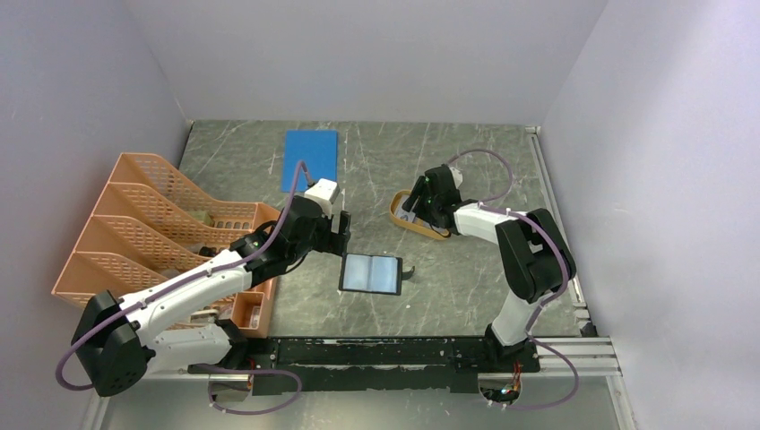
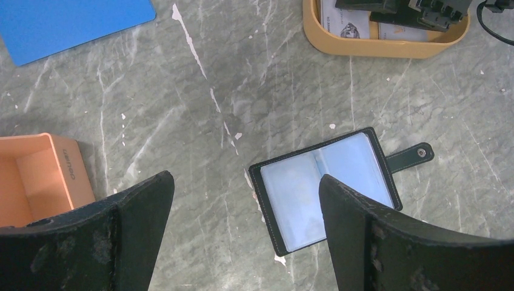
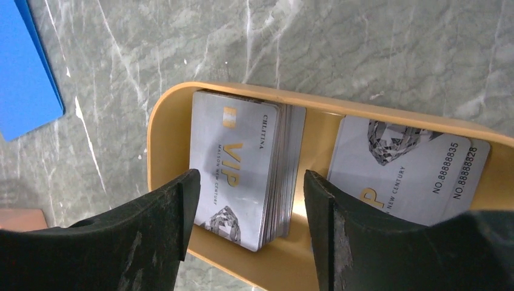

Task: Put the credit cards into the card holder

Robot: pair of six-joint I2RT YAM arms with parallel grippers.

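In the right wrist view a stack of silver VIP cards (image 3: 236, 163) leans at one end of the tan tray (image 3: 242, 91). More silver cards (image 3: 406, 163) lie at its other end. My right gripper is over the tray, its fingers parted on either side of the leaning stack, with a gap left around it. The card holder (image 2: 324, 188) lies open on the table, black-edged with clear sleeves and a strap. Above the table, left of the holder, my left gripper stands open with nothing between its fingers.
An orange slotted organizer (image 1: 161, 224) fills the left side of the table. A flat blue sheet (image 1: 311, 159) lies at the back. Bare table separates the card holder from the tray.
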